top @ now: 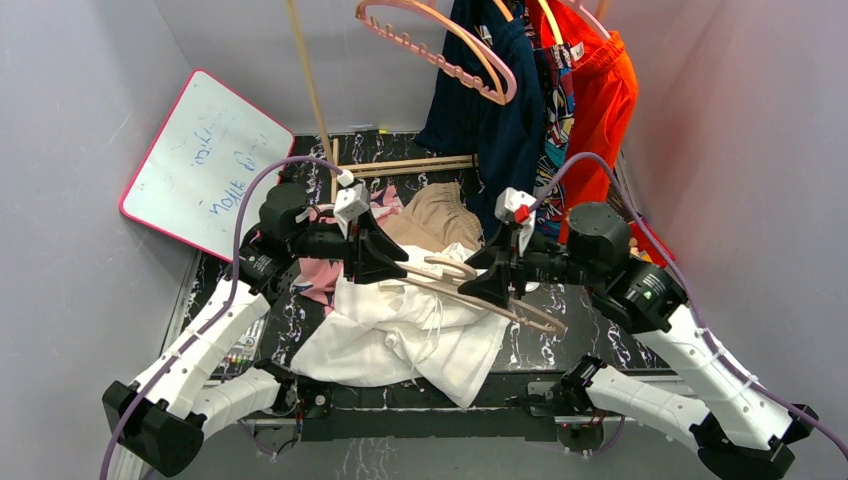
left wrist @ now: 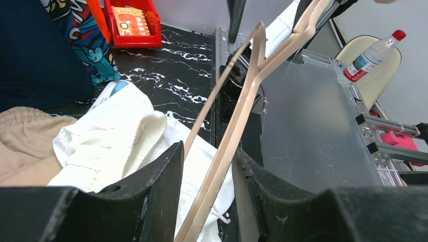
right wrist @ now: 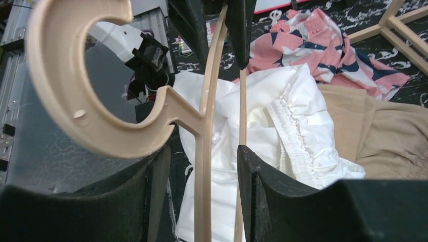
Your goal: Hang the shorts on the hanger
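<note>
A beige hanger [top: 540, 320] hangs between both grippers over white shorts [top: 390, 340], which lie loosely spread on the table. In the left wrist view, the hanger's bar [left wrist: 218, 171] runs between the fingers of my left gripper; whether they grip it is unclear. My right gripper is open around the hanger [right wrist: 203, 191]; its hook curves at the upper left of the right wrist view. Beige shorts [top: 430, 210] and pink patterned shorts [right wrist: 328, 60] lie behind the white pair.
Navy, patterned and orange shorts [top: 600, 100] hang at the back right. Empty pink hangers [top: 450, 65] hang overhead. A whiteboard [top: 200, 160] leans at the left, wooden bars [top: 410, 165] lie at the back, and a red basket [left wrist: 136, 38] sits at the right.
</note>
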